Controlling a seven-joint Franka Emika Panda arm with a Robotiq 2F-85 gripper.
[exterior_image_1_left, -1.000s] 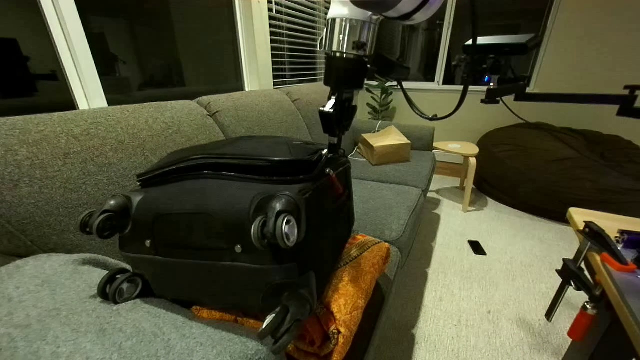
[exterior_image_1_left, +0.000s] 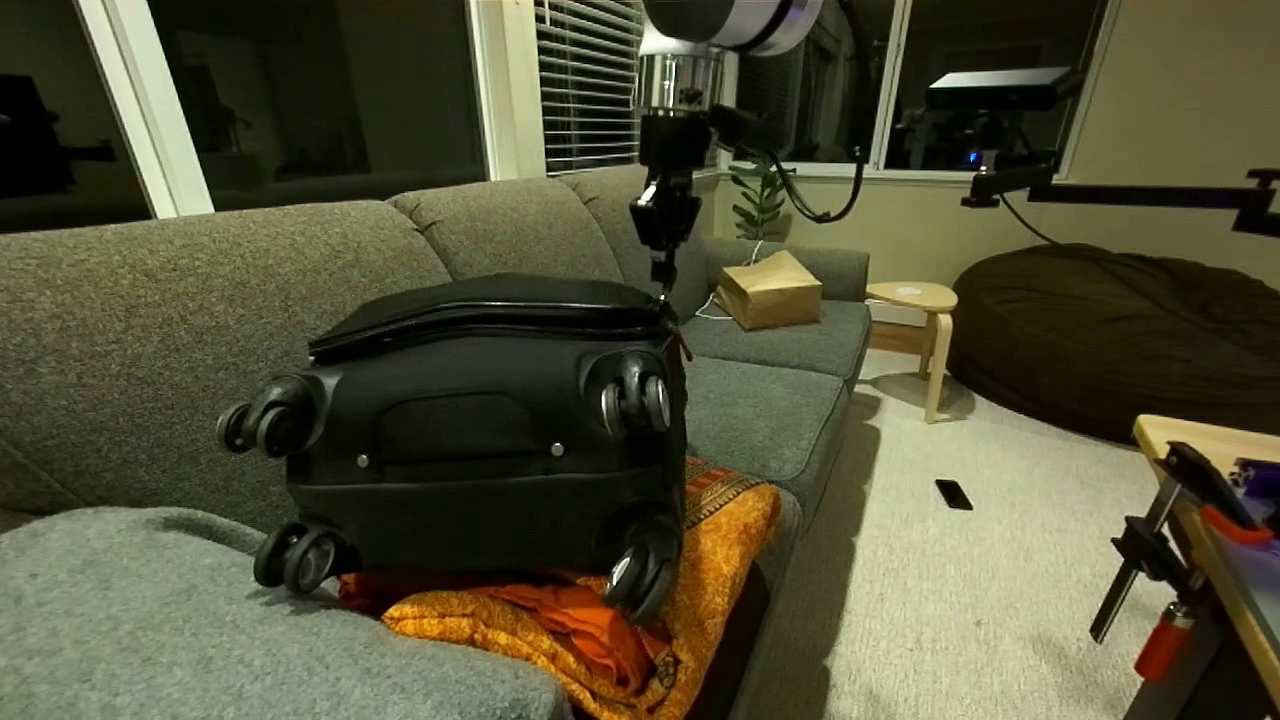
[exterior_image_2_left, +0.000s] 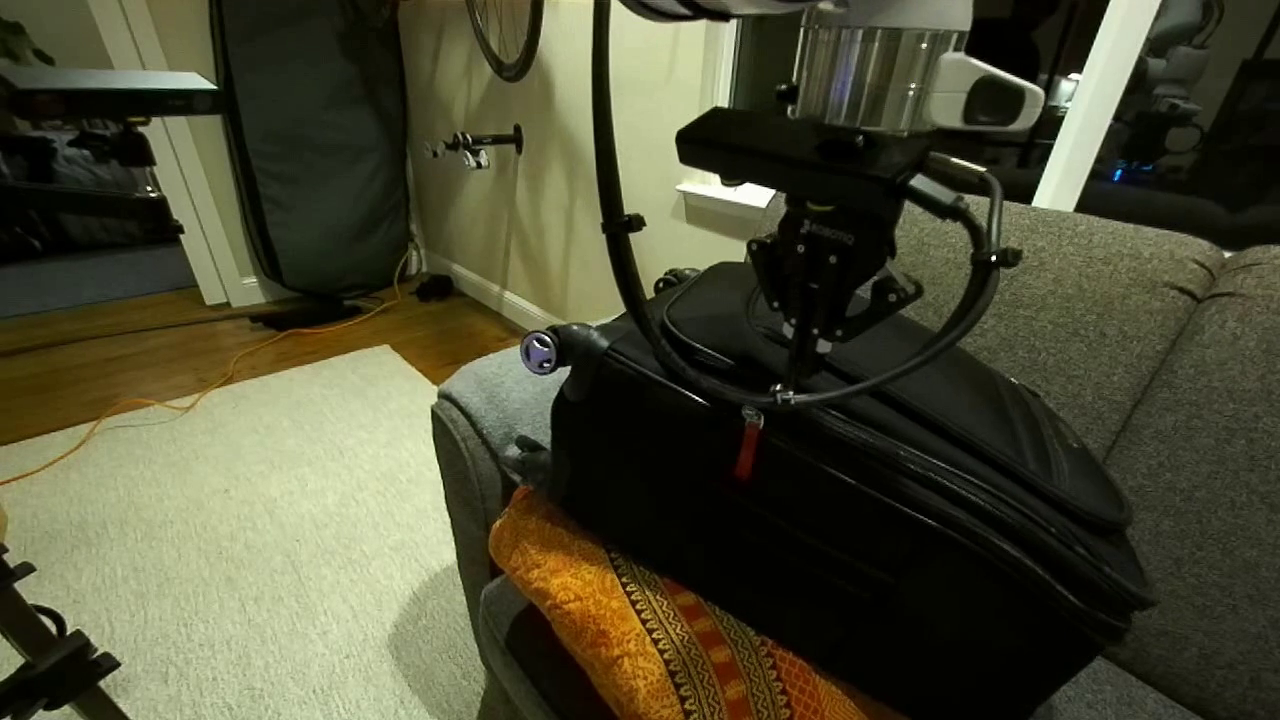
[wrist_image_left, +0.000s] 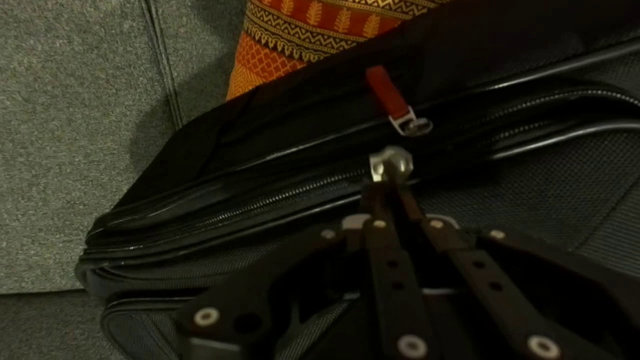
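Observation:
A black wheeled suitcase (exterior_image_1_left: 456, 420) lies on the couch, its wheeled end facing exterior view 1. My gripper is over the zipper seam near the suitcase's top edge, its fingers close together around a silver zipper pull (wrist_image_left: 382, 165). Just beyond that pull, a second zipper slider carries a red tab (wrist_image_left: 387, 91), which hangs free of the fingers. To the left in the wrist view, the zipper teeth (wrist_image_left: 258, 204) run along the seam toward the suitcase's corner. In exterior view 2 the gripper (exterior_image_2_left: 798, 384) points down at the seam, its tips partly hidden by a cable.
Beneath the suitcase lies an orange patterned cloth (exterior_image_1_left: 720, 540). A brown paper bag (exterior_image_1_left: 770, 290) rests farther along the couch (exterior_image_1_left: 768, 414). A black cable (exterior_image_2_left: 612, 240) loops from the arm across the suitcase. The couch back (exterior_image_1_left: 288, 264) rises behind.
The suitcase has swung round on the couch, its near wheels shifting right and upward in exterior view 1. More orange cloth shows under it. The arm has moved slightly left.

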